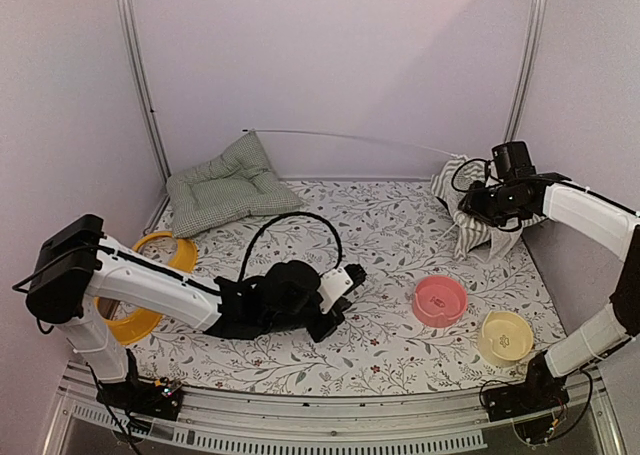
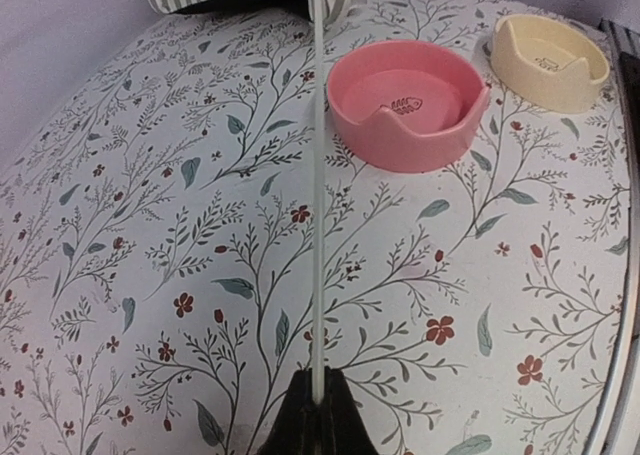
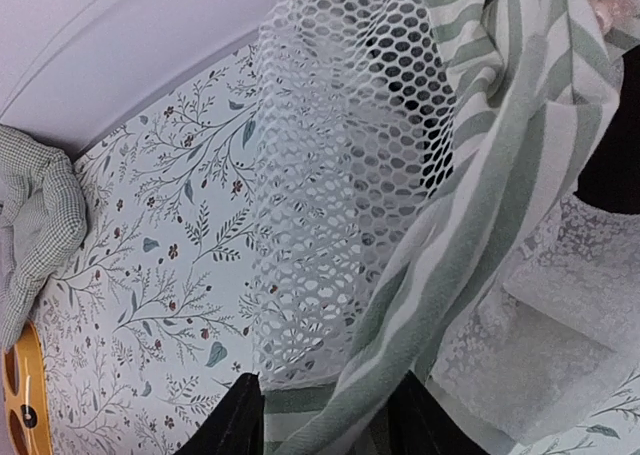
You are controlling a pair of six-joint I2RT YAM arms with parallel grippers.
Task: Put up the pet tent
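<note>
The striped tent fabric (image 1: 470,237) with white mesh (image 3: 345,175) lies bunched at the back right. My right gripper (image 1: 475,203) is down at it; in the right wrist view its fingertips straddle a striped edge, and whether they grip is unclear. A thin pale pole (image 1: 340,135) runs from the fabric across the back toward a cushion (image 1: 220,190). My left gripper (image 1: 340,315) is over the front middle, shut, with a thin pale rod (image 2: 318,225) upright in the left wrist view between its fingertips.
A pink bowl (image 1: 439,300) and a cream bowl (image 1: 505,337) stand front right. A yellow ring-shaped object (image 1: 135,325) lies at the left, partly behind my left arm. The middle of the floor is clear.
</note>
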